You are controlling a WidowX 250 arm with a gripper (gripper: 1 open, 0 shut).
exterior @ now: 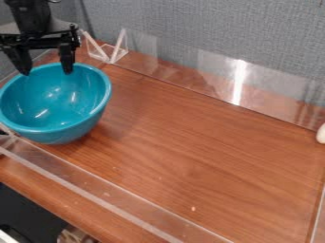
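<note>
A large teal bowl (57,119) sits at the left end of the wooden counter, partly cut by the frame's left edge. My black gripper (46,68) hangs at the top left, its open fingers pointing down over the back part of the bowl's opening, with nothing seen between them.
A clear plastic piece (108,49) stands behind the bowl. A clear panel runs along the back wall and a clear strip along the front edge. A small white object (320,133) shows at the far right. The middle and right of the counter are bare.
</note>
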